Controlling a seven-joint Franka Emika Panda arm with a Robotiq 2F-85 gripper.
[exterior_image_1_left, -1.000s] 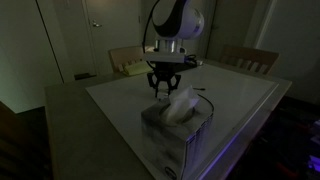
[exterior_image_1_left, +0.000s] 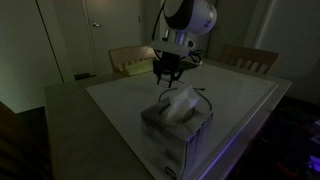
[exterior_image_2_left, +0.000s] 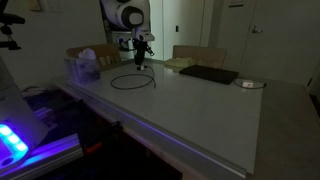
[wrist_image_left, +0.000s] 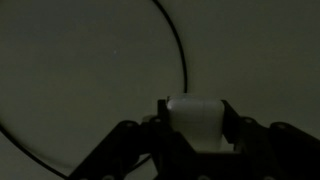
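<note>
In the wrist view a small white object (wrist_image_left: 197, 120) stands between the dark fingers of my gripper. The fingers lie close on both sides of it, but the dim picture does not show whether they grip it. A thin black cable (wrist_image_left: 181, 50) curves over the pale table beside and behind the object. From outside, the gripper (exterior_image_1_left: 167, 79) points down over the far part of the white table (exterior_image_1_left: 120, 97). The second exterior view shows the gripper (exterior_image_2_left: 141, 64) low, close to the tabletop, beyond the cable loop (exterior_image_2_left: 133, 82).
A box with white tissue (exterior_image_1_left: 181, 108) on top stands at the table's near corner. A black flat item (exterior_image_2_left: 209, 74) and a yellowish-green cloth (exterior_image_2_left: 180, 62) lie toward the back. Chairs (exterior_image_1_left: 248, 58) line the far edge. Much of the tabletop is bare.
In exterior view 1 the arm and gripper have shifted to the right and slightly up in the picture, away from the tissue box. The box has stayed in place.
</note>
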